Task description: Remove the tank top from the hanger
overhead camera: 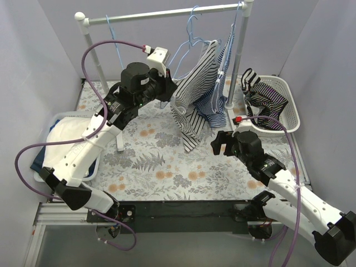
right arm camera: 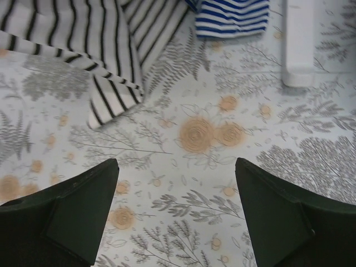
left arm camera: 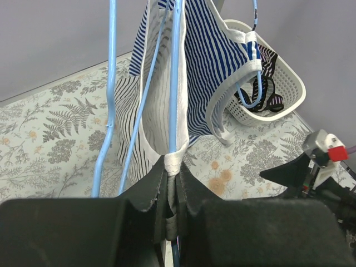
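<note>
Striped tank tops (overhead camera: 192, 94) hang on light blue hangers (overhead camera: 192, 39) from the white rail; their lower ends reach down near the patterned surface. My left gripper is shut on a blue hanger together with the white trim of the tank top (left arm camera: 172, 161). In the right wrist view, my right gripper stands open over the bare surface (right arm camera: 183, 178), below and in front of the hanging striped fabric (right arm camera: 111, 61), with nothing between its fingers.
A white basket (overhead camera: 289, 119) with striped clothing stands at back right. A tray with folded white cloth (overhead camera: 67, 133) lies at left. The rack's rail (overhead camera: 144, 15) spans the back. The middle front surface is clear.
</note>
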